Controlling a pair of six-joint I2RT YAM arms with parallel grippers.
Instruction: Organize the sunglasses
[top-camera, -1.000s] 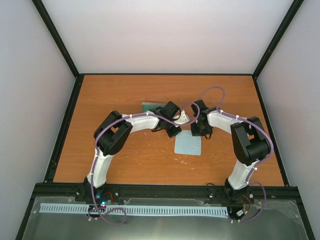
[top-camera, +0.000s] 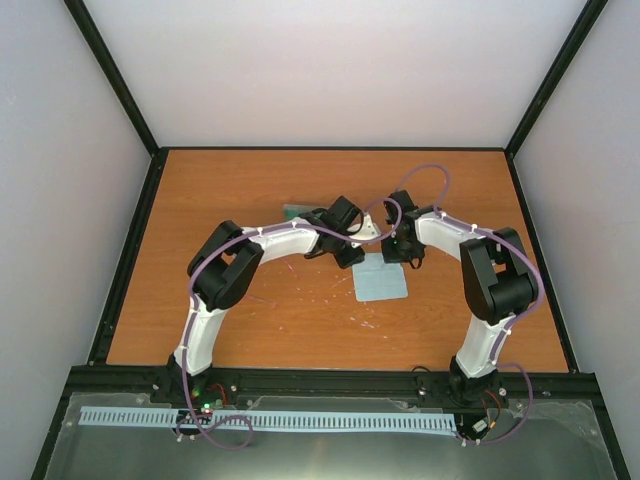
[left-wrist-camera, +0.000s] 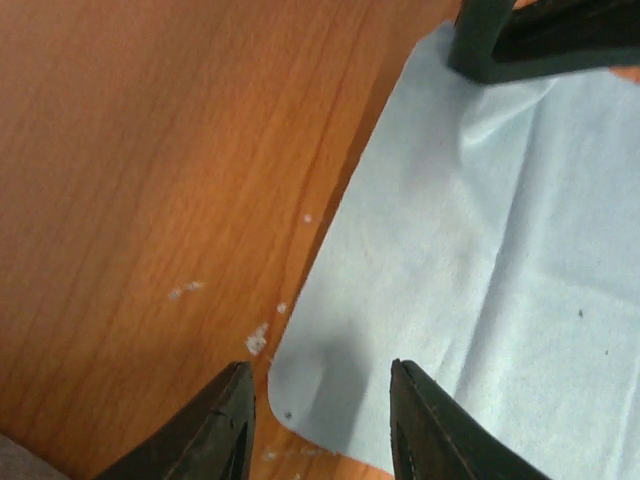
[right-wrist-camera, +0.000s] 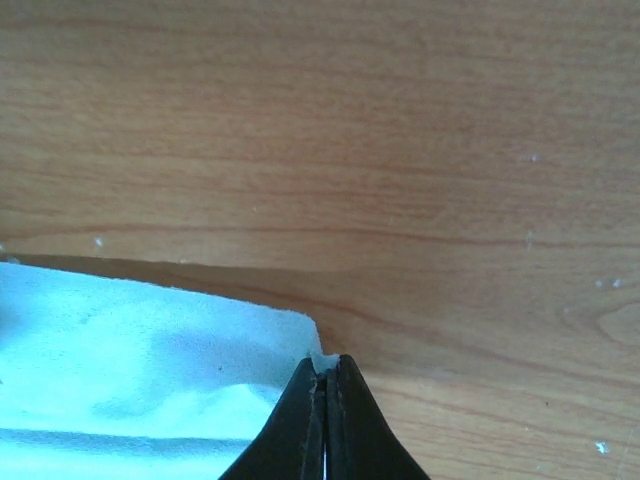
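A pale blue cloth (top-camera: 380, 283) lies on the wooden table below both grippers. In the left wrist view my left gripper stands open over a corner of the cloth (left-wrist-camera: 360, 330), with part of the other gripper at the top right. In the right wrist view my right gripper is shut on a corner of the cloth (right-wrist-camera: 150, 360). I cannot make out any sunglasses in these views.
A green object (top-camera: 298, 211), partly hidden by my left arm, lies at the back of the table. The wooden table (top-camera: 200, 190) is clear to the sides and front.
The cloth has shifted slightly to the right in the top view. The left gripper has moved a little, and the right one slightly.
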